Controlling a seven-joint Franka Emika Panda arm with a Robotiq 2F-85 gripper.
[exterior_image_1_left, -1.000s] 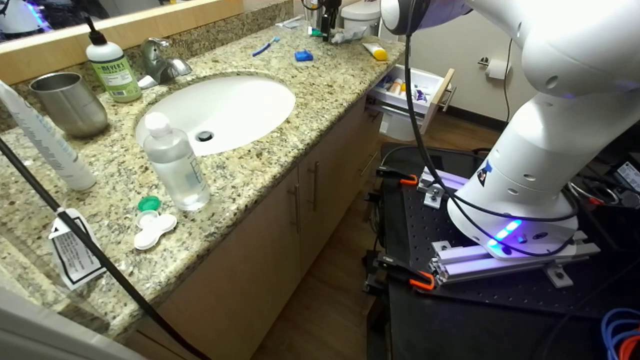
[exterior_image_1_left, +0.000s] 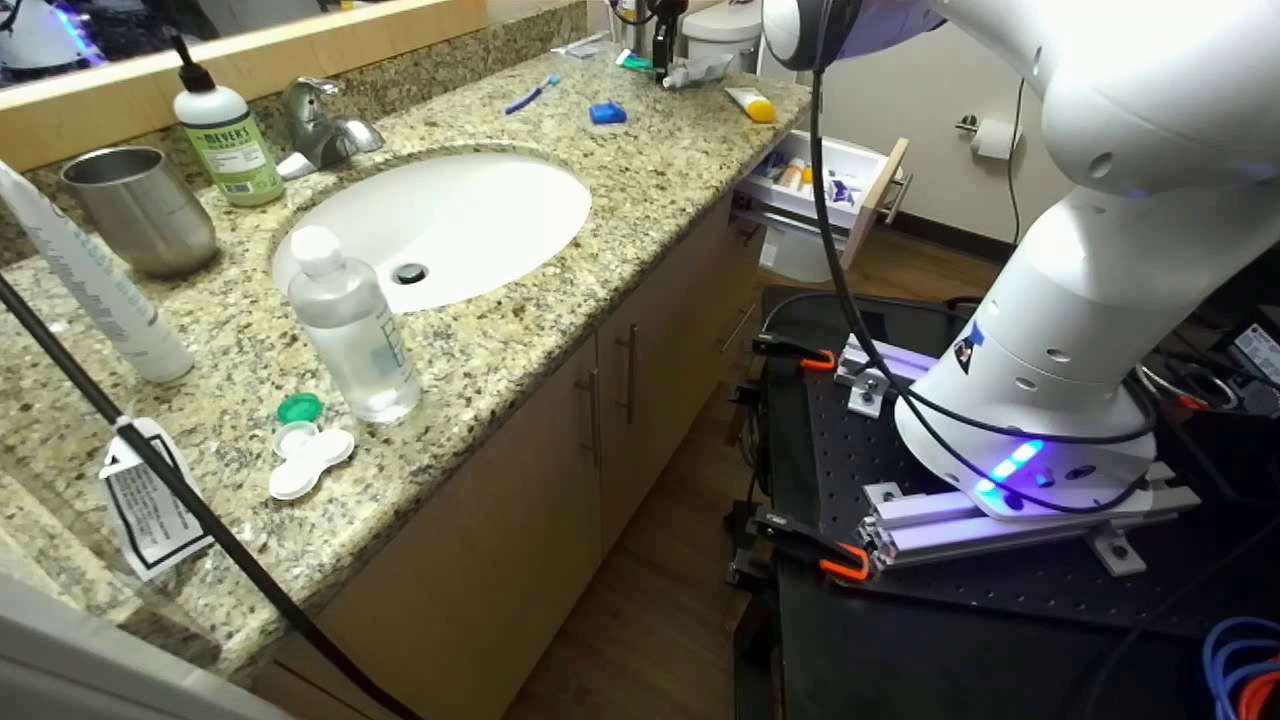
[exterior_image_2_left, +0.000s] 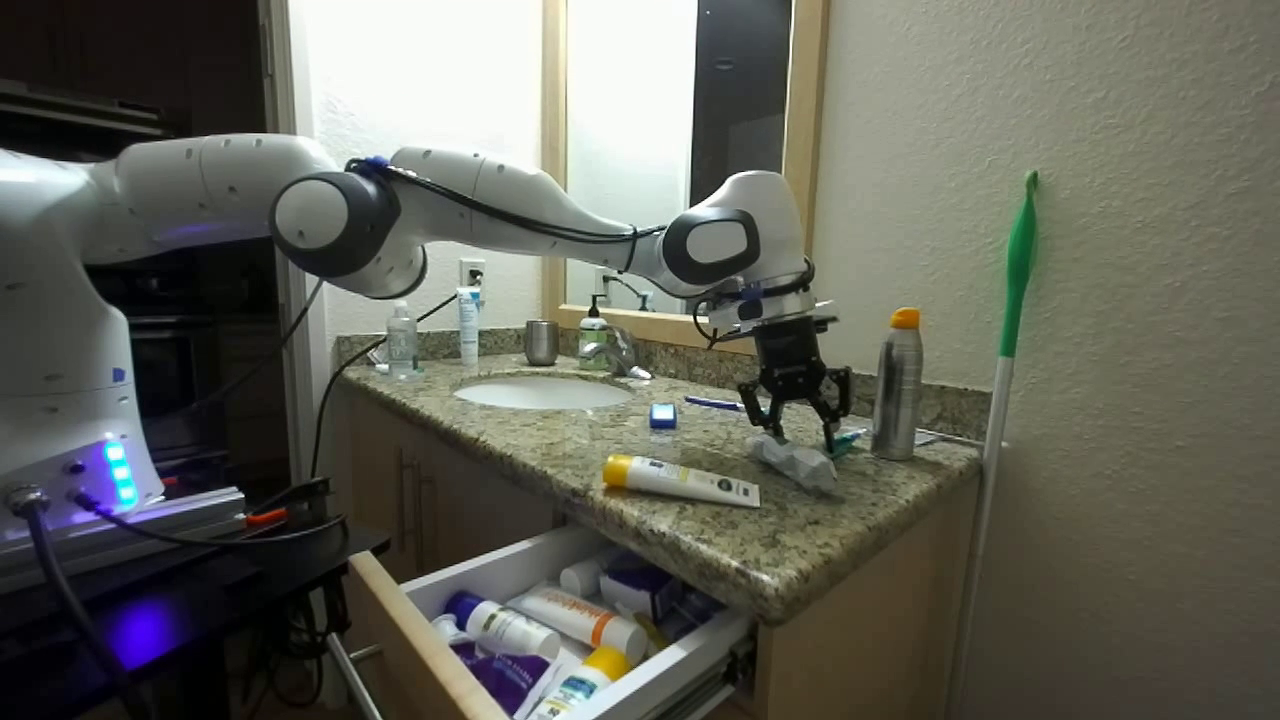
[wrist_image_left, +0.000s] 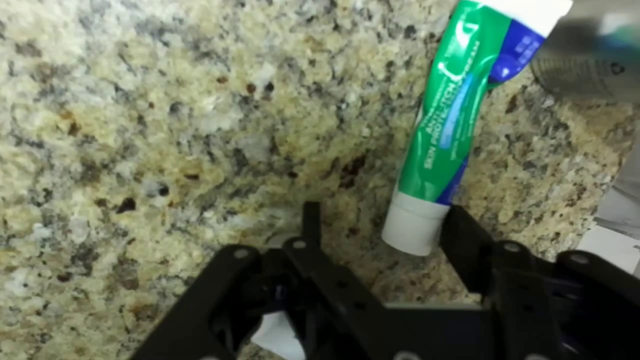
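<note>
In the wrist view a green and blue tube (wrist_image_left: 447, 114) lies on the granite counter (wrist_image_left: 150, 120), its white cap toward my gripper. One finger (wrist_image_left: 465, 240) is close against the cap's right side, while the other stands apart to the left with bare counter between. My fingers are part open and hold nothing that I can see. Exterior view 2 has the gripper (exterior_image_2_left: 800, 434) pointing down, low over the far end of the counter. A crumpled white tube (exterior_image_2_left: 794, 463) lies just in front of its fingers there and hides part of the green tube.
A silver spray can (exterior_image_2_left: 897, 390) stands close by at the back. A yellow-capped tube (exterior_image_2_left: 681, 480), a blue floss box (exterior_image_2_left: 662, 415) and a blue toothbrush (exterior_image_2_left: 714, 403) lie nearby. Below, the drawer (exterior_image_2_left: 420, 648) hangs open, full of tubes and bottles.
My gripper has shifted slightly toward the right in exterior view 1 and sits a little lower, showing more of the green tube. The other objects have stayed put.
</note>
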